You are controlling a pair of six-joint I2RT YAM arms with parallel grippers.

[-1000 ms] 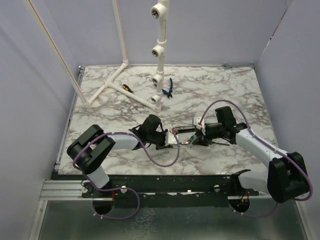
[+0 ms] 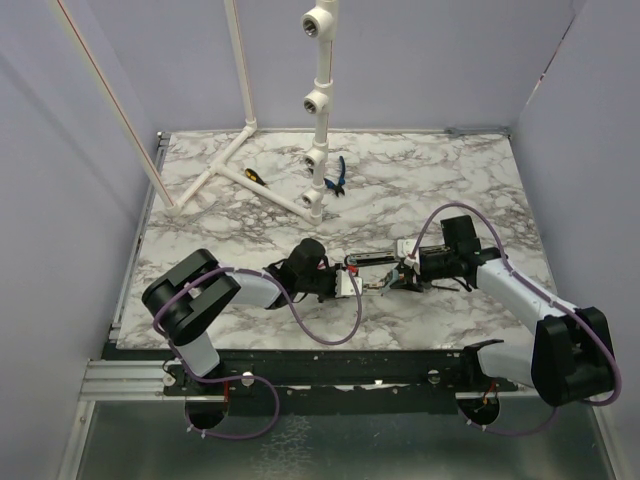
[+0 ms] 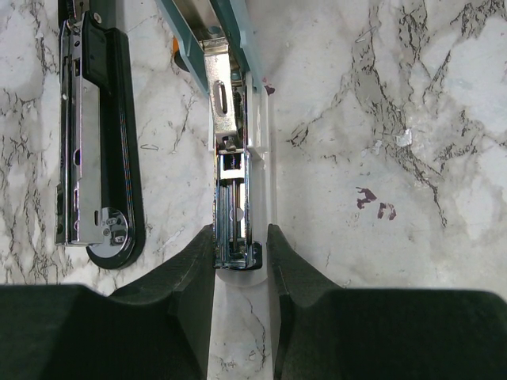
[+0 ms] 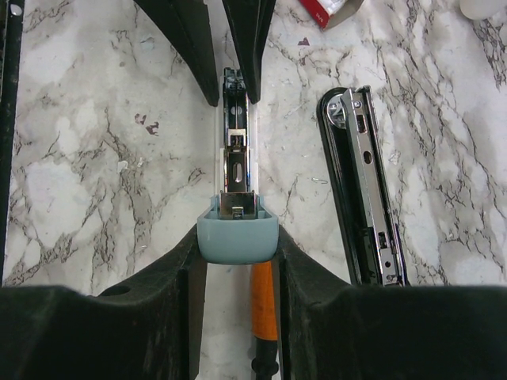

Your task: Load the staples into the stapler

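The teal stapler (image 3: 222, 95) lies opened up, its magazine (image 3: 231, 198) exposed and a clear base beneath. My left gripper is shut on the stapler's front end, one finger on each side. At the opposite end, my right gripper is shut on the teal handle (image 4: 238, 240), which is swung up and back from the magazine. My left gripper also shows in the right wrist view, around the magazine's far tip. Whether a staple strip lies in the magazine is hard to make out.
Parallel to the teal stapler lies a black stapler (image 3: 119, 158). A small red box (image 4: 323, 9) sits beyond my left gripper. An orange-handled tool (image 4: 264, 305) lies under my right gripper. Pliers (image 2: 337, 178) and a pipe frame (image 2: 265, 190) occupy the back; the marble front is clear.
Both arms have shifted slightly to the right, the right gripper also dropping a little with the handle.
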